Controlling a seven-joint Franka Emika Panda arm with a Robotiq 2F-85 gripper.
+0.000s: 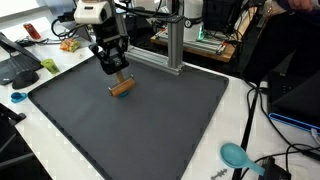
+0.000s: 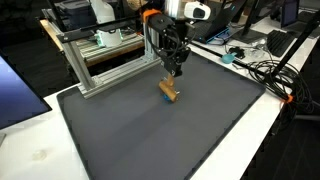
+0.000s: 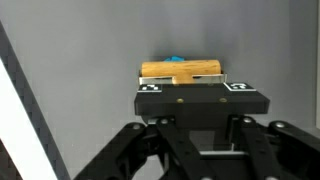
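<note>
A wooden block (image 1: 122, 87), orange-brown and T-shaped with a narrow stem, is held just above the dark grey mat (image 1: 150, 130). My gripper (image 1: 120, 73) points down over it, shut on the stem. In exterior view 2 the block (image 2: 168, 89) hangs tilted under the gripper (image 2: 173, 72). A small blue object (image 2: 166, 97) shows directly below the block, mostly covered by it; whether the two touch, I cannot tell. From the wrist view, the block's long bar (image 3: 200, 68) lies across in front of the gripper, with a bit of blue (image 3: 175, 59) beyond it.
Open mat surrounds the block on most sides. A metal frame (image 2: 110, 75) stands at the mat's back edge. A green cup (image 1: 49, 65) and a blue round item (image 1: 18, 97) sit off the mat's left side, and a teal item (image 1: 238, 157) lies at the front right.
</note>
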